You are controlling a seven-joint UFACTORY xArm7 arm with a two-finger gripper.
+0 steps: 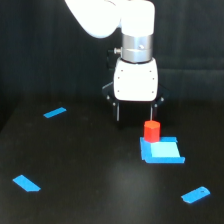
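Observation:
A red block (152,131) stands at the back edge of a pale square (165,149) bordered with blue tape, on the right of the dark table. My white arm comes down from the top, and its gripper (135,112) hangs above and to the left of the red block. Its dark fingers are faint against the background; they look spread apart, with nothing visible between them.
Short blue tape strips lie at the back left (55,112), front left (26,183) and front right (196,194). The rest of the dark table (100,175) is clear.

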